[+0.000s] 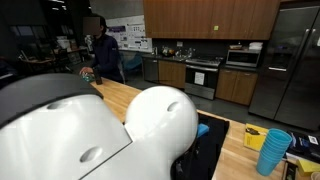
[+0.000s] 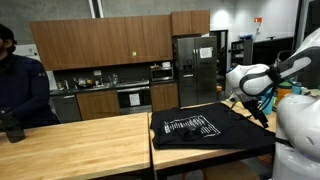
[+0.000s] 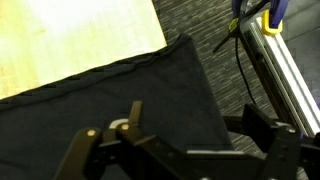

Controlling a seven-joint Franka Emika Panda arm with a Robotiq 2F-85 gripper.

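Observation:
A dark cloth fills much of the wrist view, its hemmed corner near the top middle. My gripper is open above the cloth's edge, with nothing between its fingers. In exterior view 2 the gripper hangs at the table's right end, over or close to a dark covering. How high it stands there is hard to tell. The white arm blocks the gripper in exterior view 1, where only a strip of dark cloth shows beside a small blue item.
Stacked blue cups stand on the right of the table, near a yellow box. A metal rail and a cable run past the table edge in the wrist view. Bare wood lies left of the cloth.

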